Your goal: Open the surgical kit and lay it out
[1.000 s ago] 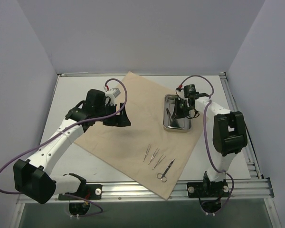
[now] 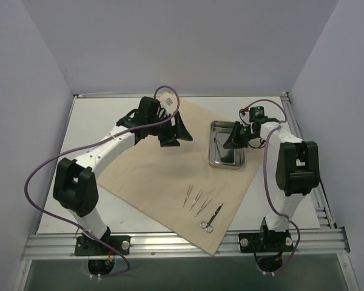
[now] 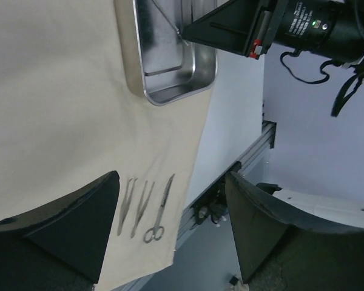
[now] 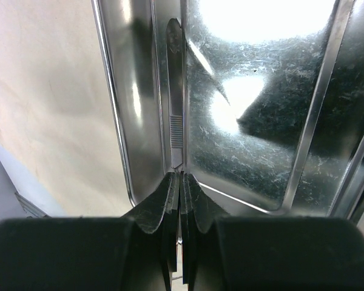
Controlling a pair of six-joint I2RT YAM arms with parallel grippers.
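The steel tray lies on the beige cloth. Inside it, a slim handle-like instrument lies along the channel by one long wall. My right gripper is shut at that instrument's near end; I cannot see anything held between its fingertips. My left gripper stands open over the cloth, left of the tray. On the lower cloth lie scissors and several slender forceps or tweezers, in a row.
The cloth's middle is clear between my left gripper and the instruments. The white table shows around the cloth, with metal rails and side walls beyond.
My left gripper has moved right and toward the back across the cloth, closer to the tray. My right gripper has shifted to the right over the tray since a second ago.
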